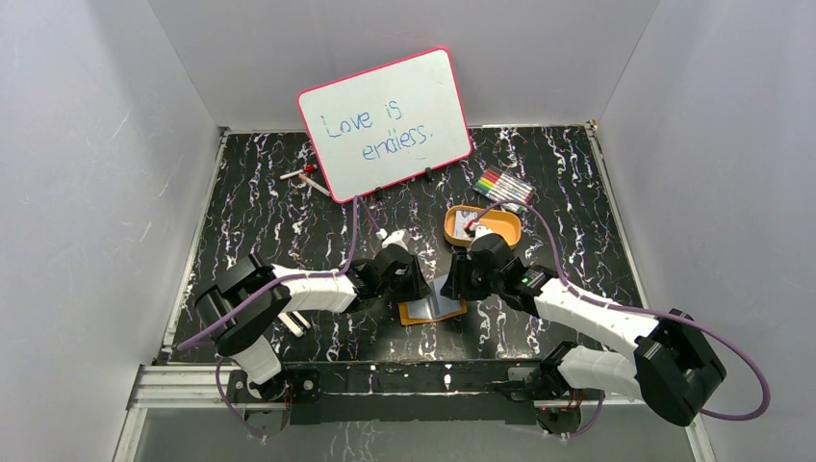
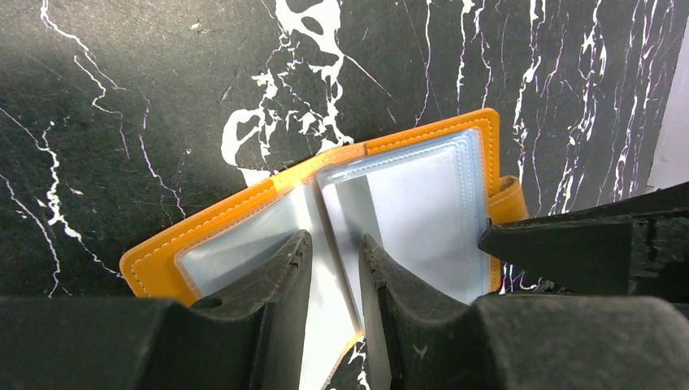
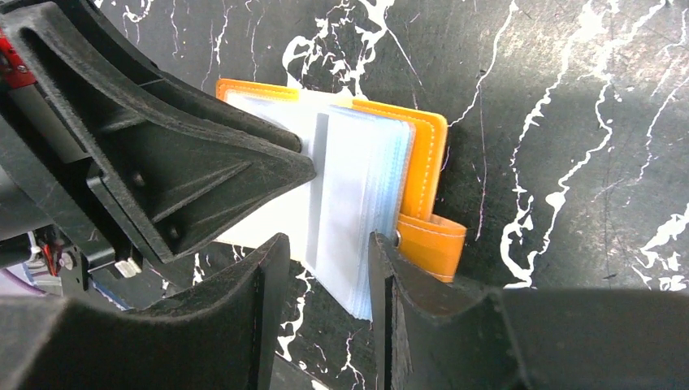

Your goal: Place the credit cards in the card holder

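The card holder lies spread open near the table's front, orange with clear plastic sleeves. My left gripper is partly open above its middle, a pleat of the sleeves running behind the gap. Over the right-hand half stands my right gripper, also partly open, with the edge of the clear sleeve between and behind its fingers. I cannot tell whether either gripper touches the plastic. A pale card sits in the orange tray behind the right gripper.
A leaning whiteboard with writing stands at the back. A row of coloured markers lies at the back right, and a few loose pens lie left of the board. The two grippers are close together over the holder.
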